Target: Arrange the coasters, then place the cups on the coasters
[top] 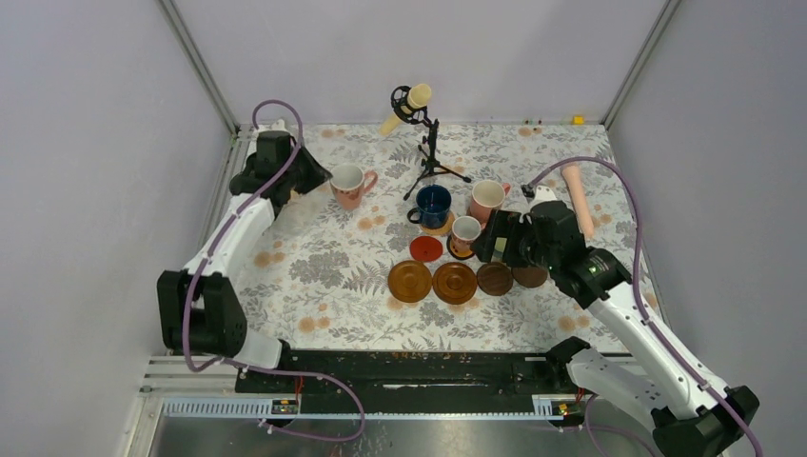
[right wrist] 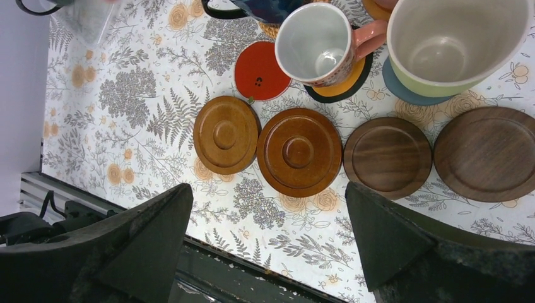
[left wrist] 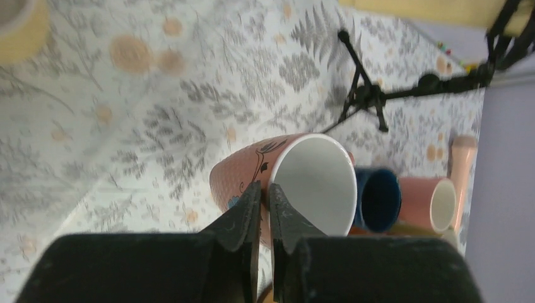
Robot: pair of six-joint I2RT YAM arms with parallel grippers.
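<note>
My left gripper (top: 322, 176) is shut on a pink-patterned cup (top: 348, 193), held above the left-middle of the table; in the left wrist view its rim (left wrist: 315, 140) faces the camera. A red coaster (top: 425, 248) lies centre, beside a blue mug (top: 433, 202) and a small patterned cup (right wrist: 313, 47) on coasters. Wooden coasters (right wrist: 299, 151) form a row in front. My right gripper hangs open over that row, nothing visible between its fingers; a green cup (right wrist: 459, 50) is at its upper right.
A black stand (top: 429, 152) stands at the back centre. A pink mug (top: 487, 195) and a pink rod (top: 580, 195) are to the right. The left front of the table is clear.
</note>
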